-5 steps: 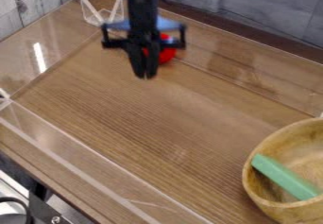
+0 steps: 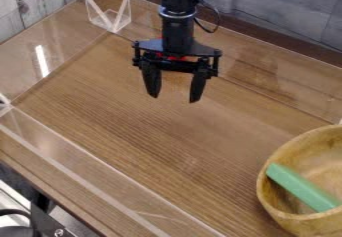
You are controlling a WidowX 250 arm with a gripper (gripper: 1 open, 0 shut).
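My black gripper (image 2: 175,86) hangs from the arm over the middle of the wooden surface, its two fingers spread apart and open. Behind it, partly hidden by the gripper body, shows a small red object (image 2: 171,58).
A yellow bowl (image 2: 281,158) at the lower right holds a green elongated object (image 2: 301,187). Clear plastic pieces lie at the left edge and top left. The wooden surface (image 2: 134,151) is largely clear in front of the gripper and to its left.
The arm and gripper have moved toward the front of the surface and now show lower in the view, with the fingers in clearer sight. The bowl has not moved.
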